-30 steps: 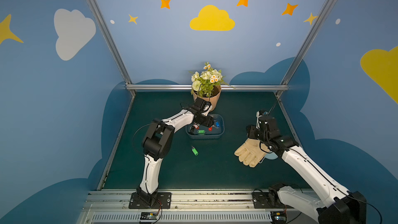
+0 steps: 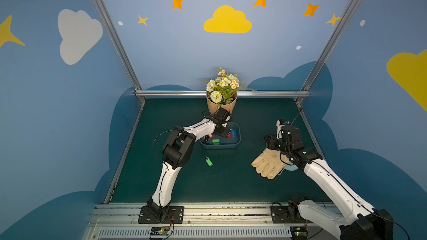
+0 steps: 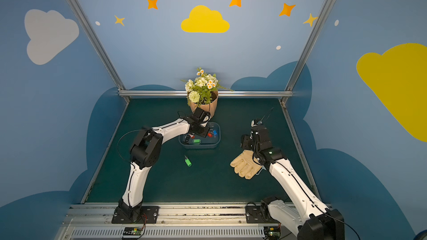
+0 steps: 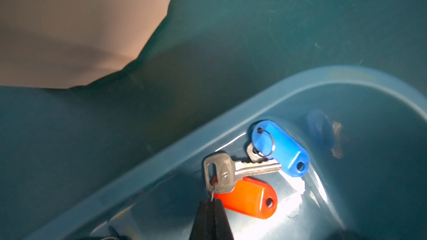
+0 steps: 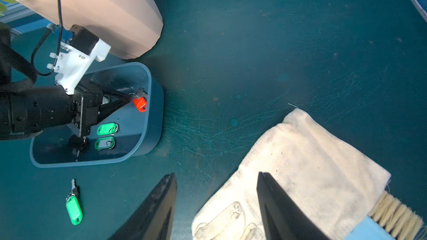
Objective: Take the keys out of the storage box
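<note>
Inside the blue-grey storage box, my left gripper is shut on the ring of a key with a red tag. Its silver key lies across the tag, just ahead of the fingertips. Close beside it, in the box's corner, rests a key with a blue tag. Two green-tagged keys lie farther along the box, and a dark key fob sits near its left end. On the table in front is another green-tagged key. Over the glove, my right gripper stands open and empty.
A flowerpot in tan wrapping stands right behind the box. To the right lie a beige work glove and a blue brush. Bare table separates the box from the glove.
My left gripper has moved right in the box. The red tag has swung round under its key. The right arm has shifted only slightly, its gripper still open.
</note>
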